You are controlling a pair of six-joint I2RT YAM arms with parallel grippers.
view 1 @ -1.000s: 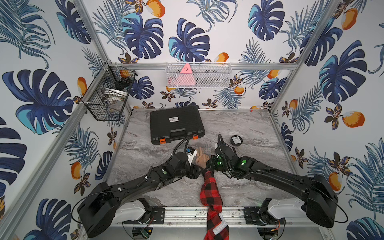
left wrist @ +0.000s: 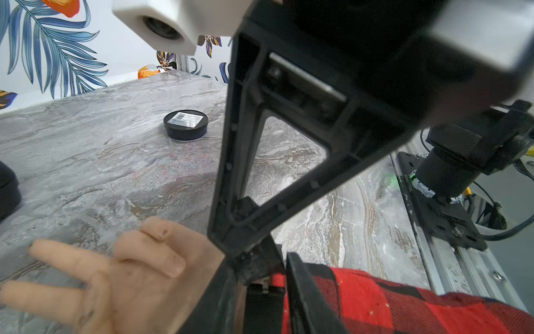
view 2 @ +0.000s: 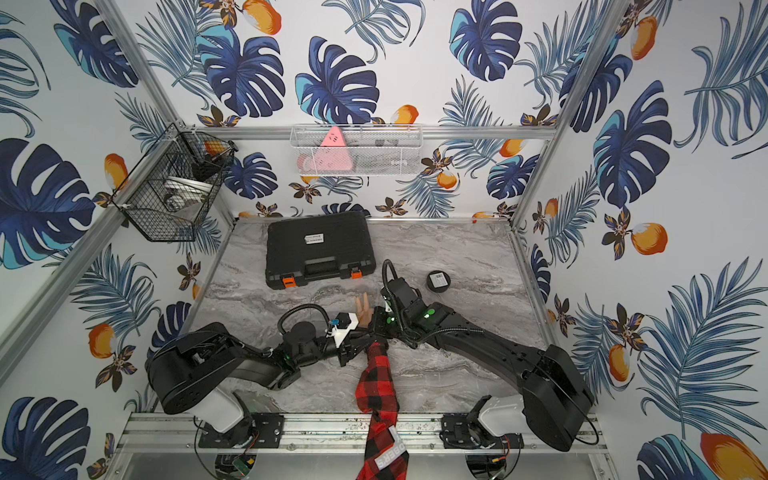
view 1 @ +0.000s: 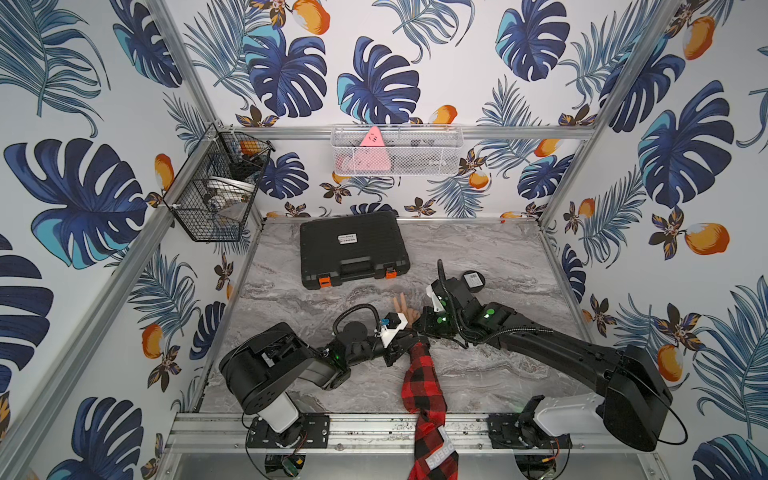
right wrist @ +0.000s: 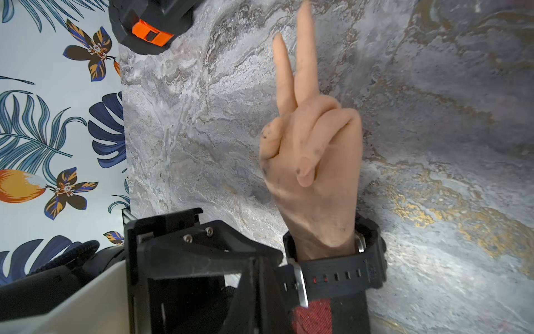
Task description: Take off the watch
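Observation:
A black watch (right wrist: pixel 379 256) wraps the wrist of a mannequin hand (right wrist: pixel 322 206) with a red checked sleeve (left wrist: pixel 367 295). Its strap (right wrist: pixel 339 276), with metal buckle (right wrist: pixel 301 285), faces my grippers. My right gripper is shut beside the buckle; whether the strap's end lies between its tips is hidden. In the left wrist view that gripper reaches down to the strap (left wrist: pixel 264 309). My left gripper is part open, its fingers (left wrist: pixel 314 306) on either side of the strap. In the top left view, both grippers meet at the wrist.
A black case (view 1: pixel 353 248) with orange latches lies at the back left of the table. A small round black tin (view 1: pixel 473 281) sits behind the right arm. The wire basket (view 1: pixel 397 152) hangs on the back wall. The table's right side is mostly free.
My left gripper has moved to the right and is now at the wrist. The right arm has shifted only slightly; the hand has tilted a little.

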